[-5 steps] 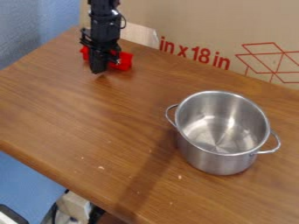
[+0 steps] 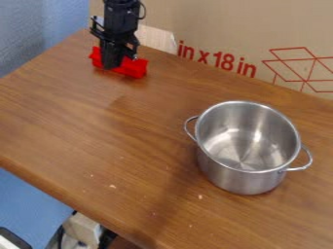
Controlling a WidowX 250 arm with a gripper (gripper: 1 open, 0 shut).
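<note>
A red object (image 2: pixel 131 66) lies near the back left edge of the wooden table. My black gripper (image 2: pixel 111 54) is lowered over it from above, its lower end in front of the red object's middle and hiding part of it. The fingertips are small and dark here; whether anything is between them I cannot tell.
A steel pot (image 2: pixel 244 146) with two handles stands on the right side of the table. Behind stands a cardboard panel (image 2: pixel 260 29) with red print. The middle and front left of the table are clear.
My gripper has shifted very slightly upward from the spot where it was, showing a little more of the red object. The pot has not moved.
</note>
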